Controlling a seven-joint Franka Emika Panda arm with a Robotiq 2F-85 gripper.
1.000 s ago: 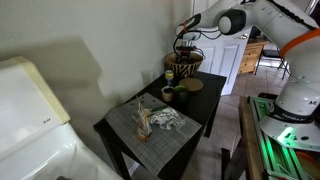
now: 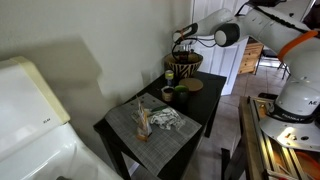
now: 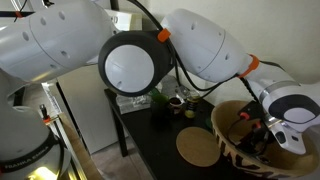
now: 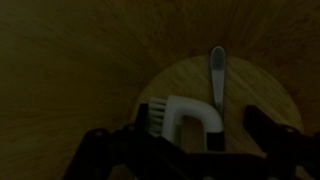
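Observation:
My gripper is down in a woven basket (image 3: 262, 160) at the end of the black table, its fingers apart. Between and just beyond the dark fingers in the wrist view lies a white brush (image 4: 198, 108) with pale bristles and a curved handle. Beside it a metal spoon (image 4: 218, 75) rests on a round wooden-looking disc (image 4: 180, 82) at the basket's bottom. The wrist view is very dark, and I cannot tell whether a finger touches the brush. Exterior view 1 shows the arm reaching over the basket (image 2: 186, 66).
A round brown mat (image 3: 198, 146) lies on the black table (image 3: 150, 135) next to the basket. A green plant (image 3: 160, 99) and small pots stand near the wall. Farther along are a grey mat (image 2: 150, 135) and a crumpled white cloth (image 2: 168, 119). The basket's rim surrounds my gripper.
The arm over the basket has shifted slightly, and the green light on the arm's base looks weaker now. The items on the table look unmoved.

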